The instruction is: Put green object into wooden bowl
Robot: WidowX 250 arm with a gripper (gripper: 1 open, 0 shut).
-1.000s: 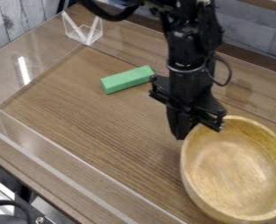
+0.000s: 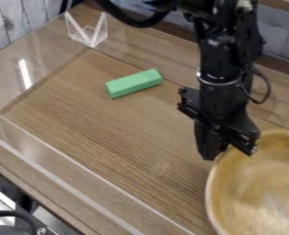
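A green rectangular block [image 2: 134,83] lies on the wooden table, left of the arm and well clear of it. The wooden bowl [image 2: 254,197], pale and round, stands at the lower right, partly cut off by the frame's right and bottom edges. My black gripper [image 2: 220,152] points down at the bowl's upper left rim, its tips at or very near that rim. Its dark fingers blend together, so I cannot tell how far apart they are or whether they hold the rim. The block is not in the gripper.
A white wire-like stand [image 2: 88,32] is at the back left. The table [image 2: 104,138] is bare in front of the block and left of the bowl. A black cable [image 2: 15,217] lies at the lower left corner.
The gripper has moved to the right, with a slight descent. The bowl has shifted right and toward the camera with it. The green block has stayed in place.
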